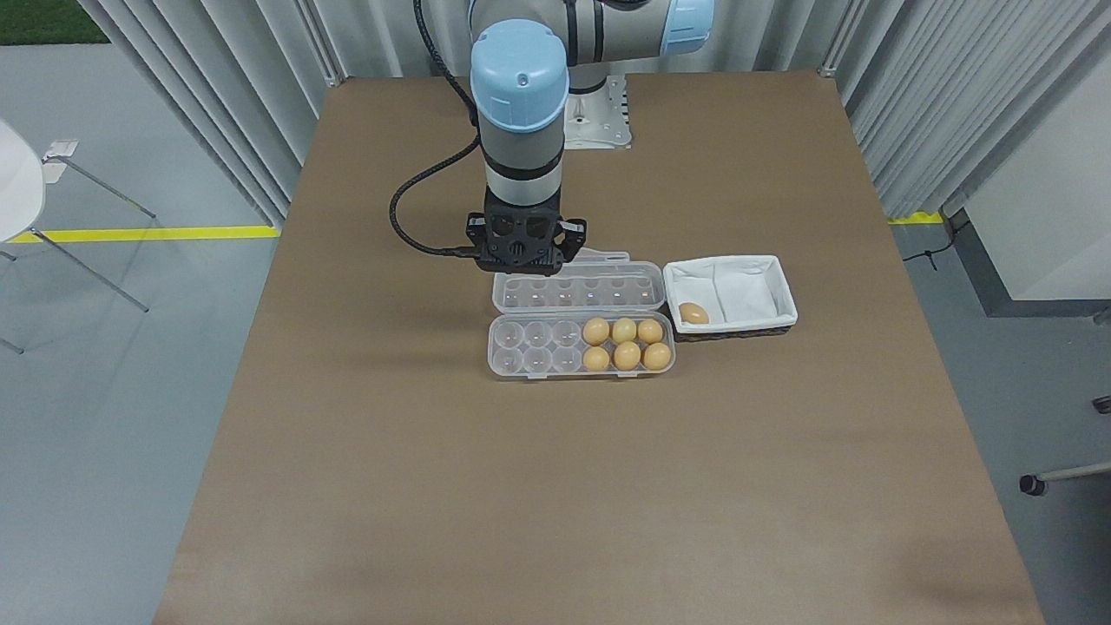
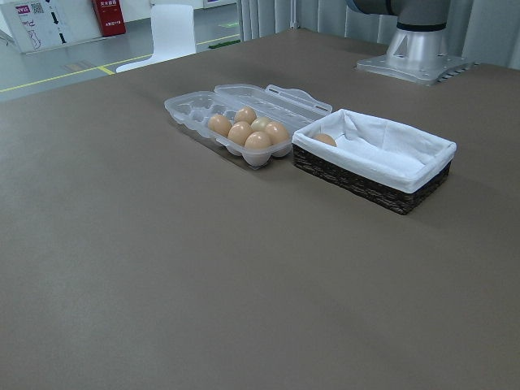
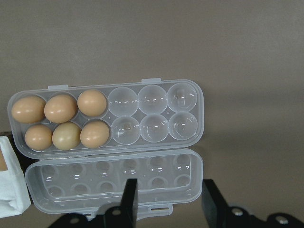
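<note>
An open clear plastic egg carton (image 1: 536, 349) holds several brown eggs (image 3: 60, 108) in one half of its cups; the other cups are empty. Its lid (image 1: 578, 286) lies folded back flat behind it. Beside it is a dark woven basket with a white liner (image 1: 734, 292), holding a brown egg (image 1: 693, 312). My gripper hangs above the lid, pointing down, its two black fingers wide apart and nothing visible between them. In the left view the gripper is out of frame.
The brown table (image 1: 583, 490) is clear in front of and around the carton and basket. The arm's base (image 2: 413, 65) stands at the back. A white chair (image 2: 172, 36) stands beyond the table.
</note>
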